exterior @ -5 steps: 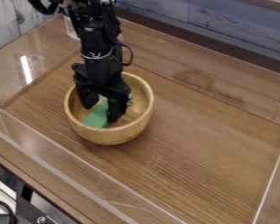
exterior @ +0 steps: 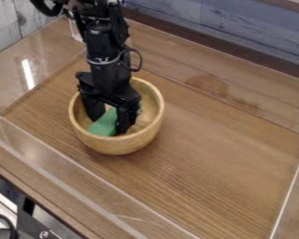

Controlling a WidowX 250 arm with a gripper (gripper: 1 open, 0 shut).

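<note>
A tan round bowl point(exterior: 124, 144) stands on the wooden table, left of centre. Inside it lies a green object point(exterior: 106, 122), partly covered by my black gripper point(exterior: 109, 112), which reaches down from the top into the bowl. Its fingers are spread open over the green object; whether they touch it is hard to tell.
The wooden table point(exterior: 227, 168) is clear to the right and in front of the bowl. A pale panelled wall runs along the back, with another at the upper left. Dark cables lie at the lower left corner.
My gripper has shifted slightly down within the bowl over the last second. The bowl and green object look nearly unmoved.
</note>
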